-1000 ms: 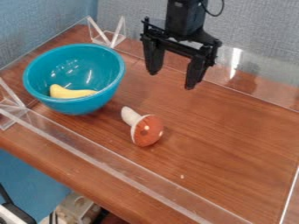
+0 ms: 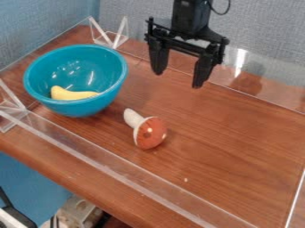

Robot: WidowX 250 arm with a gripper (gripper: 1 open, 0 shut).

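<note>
A black gripper [image 2: 180, 67] hangs open at the top middle of the camera view, its two fingers spread wide, nothing between them. Below and in front of it, a toy mushroom [image 2: 149, 133] with a reddish cap and white stem lies on the wooden table [image 2: 226, 151]. A blue bowl [image 2: 88, 104] stands at the left with a yellow banana-like object [image 2: 73, 93] inside.
Clear plastic edging runs along the table's left, back and right sides, with white angled brackets [image 2: 14, 116] at the left and back left. The right half of the table is free. A textured grey wall stands behind.
The gripper has shifted very slightly. The bowl, banana-like object and mushroom are unmoved.
</note>
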